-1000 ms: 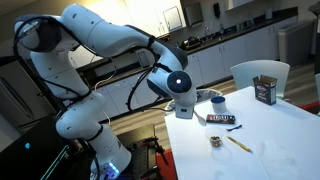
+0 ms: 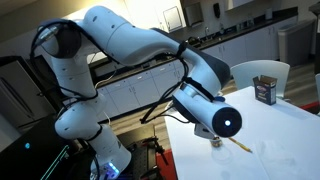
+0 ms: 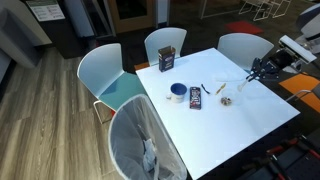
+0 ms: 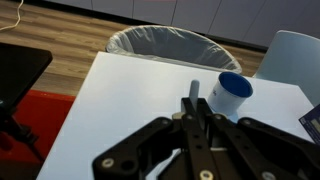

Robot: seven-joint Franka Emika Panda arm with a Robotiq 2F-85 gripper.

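My gripper is shut on a slim, pale grey-blue thing (image 4: 194, 90), which stands up between the fingertips in the wrist view; I cannot tell what it is. In exterior view 2 the gripper (image 3: 256, 73) hangs over the right side of the white table (image 3: 235, 135). The arm hides it in exterior view 1. A blue mug (image 3: 178, 92), a dark oblong item (image 3: 195, 98), a dark thin item (image 3: 206, 88), a yellow pencil-like stick (image 3: 220, 89) and a small round container (image 3: 226, 101) lie apart from it.
A dark box (image 3: 167, 59) stands at a table corner. Beside the table is a lined bin (image 3: 124, 142); pale chairs (image 3: 108, 76) surround it. The table's front part is bare.
In exterior view 1 the arm has swung right and nearer over the table. It now covers the mug, the dark oblong item and the dark thin item, which showed earlier.
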